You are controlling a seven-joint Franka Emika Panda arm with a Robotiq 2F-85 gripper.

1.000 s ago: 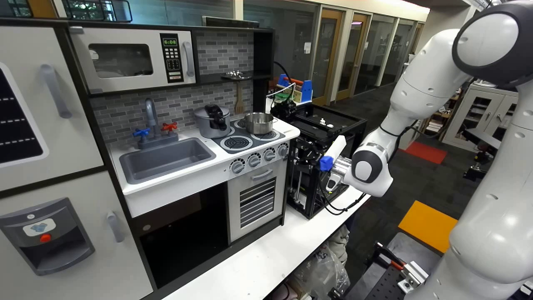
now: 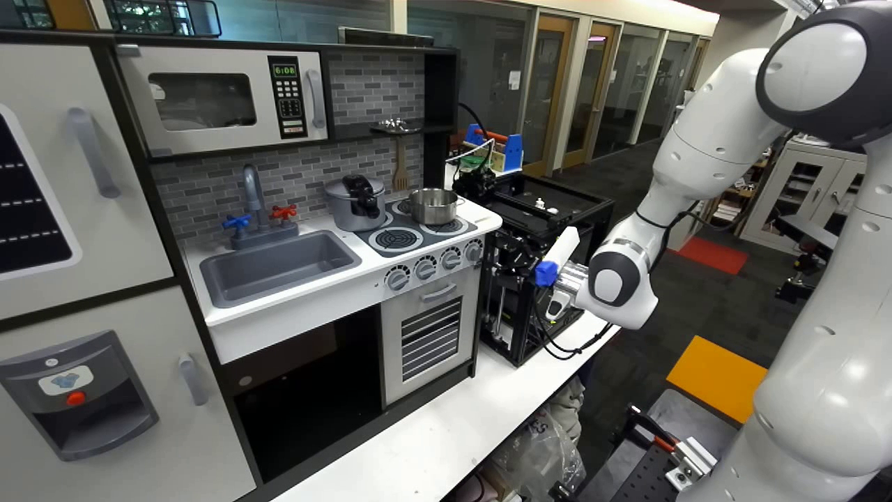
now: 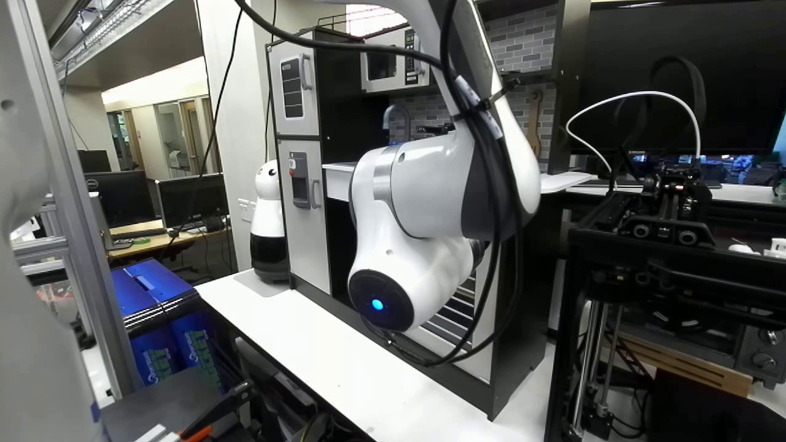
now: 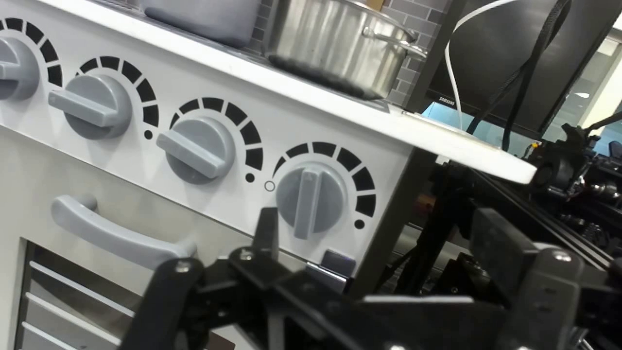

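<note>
My gripper is open at the bottom of the wrist view, its two dark fingers wide apart with nothing between them. Facing it is the toy kitchen's stove front, where a row of grey knobs shows. The rightmost knob (image 4: 310,199) has its handle close to upright in this view. Its two neighbours, the middle knob (image 4: 199,149) and the knob left of that (image 4: 98,107), have slanted handles pointing left. Below them sits the oven handle (image 4: 119,236). In exterior view 2 the arm (image 3: 420,243) hides the gripper and the knobs.
On the stove top stand a steel pot (image 2: 434,206) and a grey lidded pot (image 2: 355,203). A grey sink (image 2: 280,265) lies left of them. Right of the stove is a black machine frame (image 2: 523,322). The white table (image 2: 401,447) is clear in front of the kitchen.
</note>
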